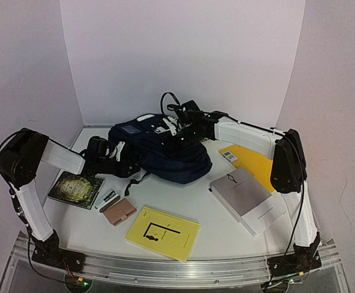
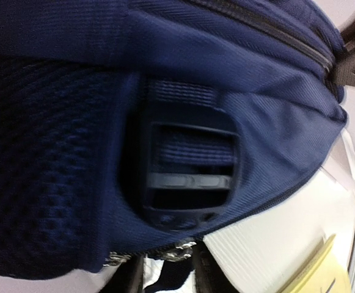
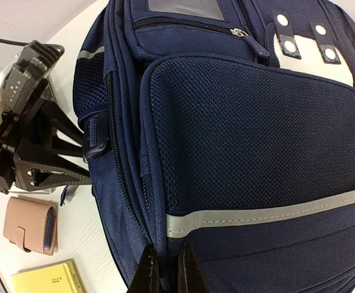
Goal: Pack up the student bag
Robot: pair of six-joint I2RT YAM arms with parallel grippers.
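The navy bag (image 1: 183, 162) lies on its side across the back of the table, its mesh front facing up in the right wrist view. Beside its side buckle (image 2: 192, 181) is my left gripper, the two fingers parted and their tips at the fabric; the left wrist view shows them blurred with a dark strap behind. My right gripper is closed around a seam of the bag's edge, with blue fabric between its fingers. A tan wallet (image 1: 120, 211), a stapler (image 1: 108, 200) and a yellow book (image 1: 162, 233) lie in front.
A dark-covered book (image 1: 76, 188) lies at the left, under the left arm. On the right are a thick grey-and-white book (image 1: 247, 198) and a yellow envelope (image 1: 256, 166). Bare table shows between the bag and the yellow book.
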